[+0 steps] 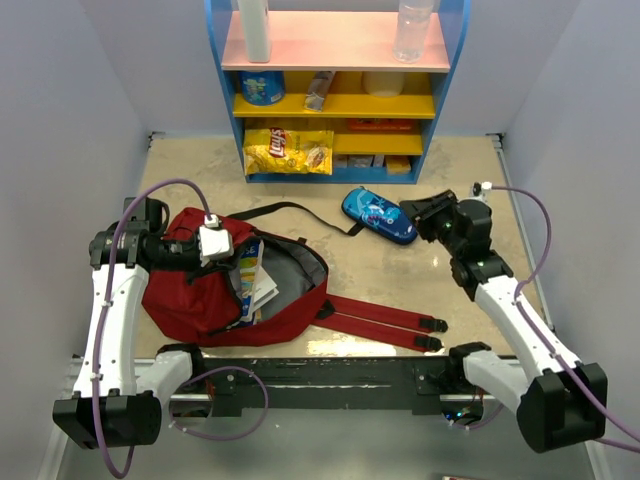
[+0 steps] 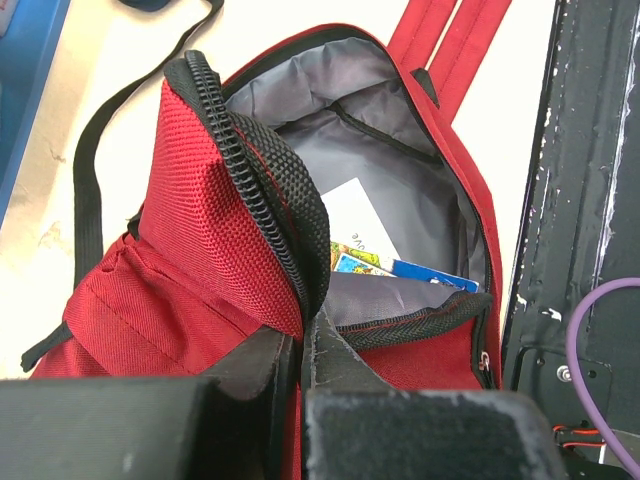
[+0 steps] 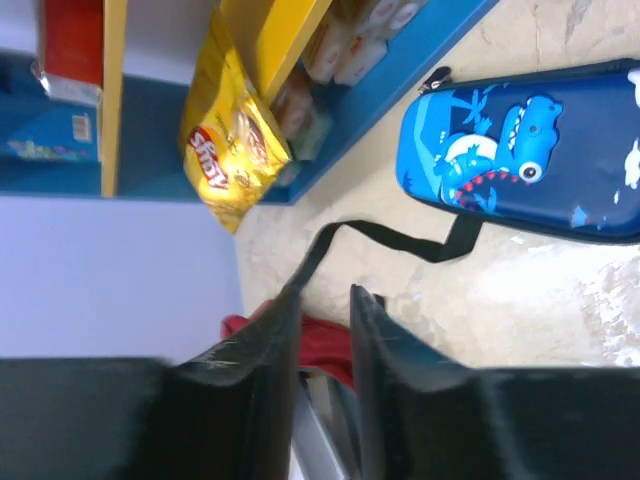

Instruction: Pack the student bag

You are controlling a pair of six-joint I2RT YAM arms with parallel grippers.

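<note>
The red bag (image 1: pixel 215 305) lies on its side at the left of the table, its mouth facing right. Books and white papers (image 1: pixel 262 287) show inside the grey lining. My left gripper is shut on the bag's red, black-zippered edge (image 2: pixel 245 190) and holds it up. A blue pencil case (image 1: pixel 379 216) with a shark picture lies flat on the table below the shelf. Close to its right end, above the table, is my right gripper (image 1: pixel 420 212); in the right wrist view its fingers (image 3: pixel 372 340) stand a little apart, with no object gripped between them.
A blue shelf (image 1: pixel 335 178) at the back holds a yellow chip bag (image 1: pixel 288 151), a blue can and other items. Red straps (image 1: pixel 380 322) stretch right from the bag, and a black strap (image 1: pixel 290 207) runs toward the pencil case. Table space at front right is clear.
</note>
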